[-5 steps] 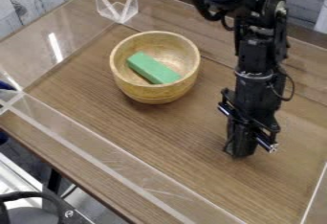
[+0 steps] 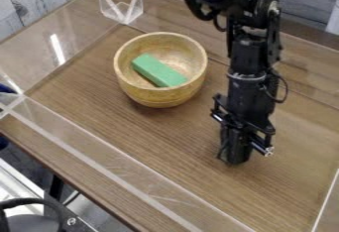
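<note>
The black robot arm reaches down from the top centre, its gripper (image 2: 241, 149) low over the bare wooden table (image 2: 133, 157), right of centre. The gripper looks shut, with nothing visible between its fingers, though its dark tip is hard to make out. Up and to the left of it, a light wooden bowl (image 2: 161, 91) holds a green block (image 2: 161, 71), clear of the gripper.
A clear plastic piece (image 2: 121, 6) stands at the back left. Dark cables (image 2: 30, 216) lie at the bottom left corner. The table's front and right are bare.
The arm and gripper have shifted slightly to the left. The bowl and green block have stayed where they were.
</note>
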